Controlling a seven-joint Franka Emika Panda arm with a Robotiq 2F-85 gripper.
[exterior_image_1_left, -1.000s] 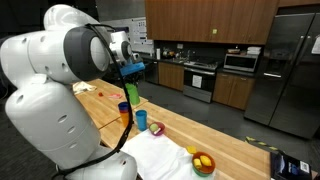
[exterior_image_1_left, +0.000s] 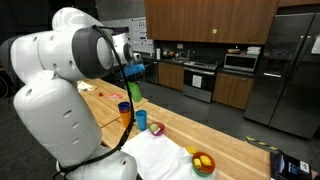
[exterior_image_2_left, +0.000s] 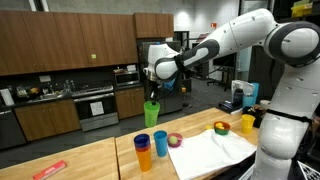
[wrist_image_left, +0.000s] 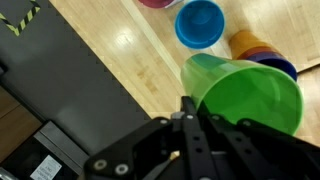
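A green cup (wrist_image_left: 252, 98) is pinched by its wall in my gripper, which is shut on it. In the wrist view the cup's open mouth is partly visible. Exterior view 2 shows the green cup (exterior_image_2_left: 151, 114) hanging below the gripper (exterior_image_2_left: 150, 97), above the cups on the table. A blue cup (wrist_image_left: 200, 23) and an orange cup (wrist_image_left: 243, 42) with a blue one stacked with it stand close by underneath. From exterior view 1, the blue cup (exterior_image_1_left: 141, 119) is to the right of the orange and blue stack (exterior_image_1_left: 125, 112).
A pink bowl (exterior_image_1_left: 156, 129) and a red bowl with yellow things (exterior_image_1_left: 203, 170) lie along the table. White sheeting (exterior_image_1_left: 160, 156) covers part of it. Farther right in exterior view 2 is a yellow cup (exterior_image_2_left: 247, 123). The left stretch of wooden table (exterior_image_2_left: 90, 168) is mostly clear.
The green cup and my gripper have shifted very slightly, a touch up and right in exterior view 1. The things on the table look unmoved.
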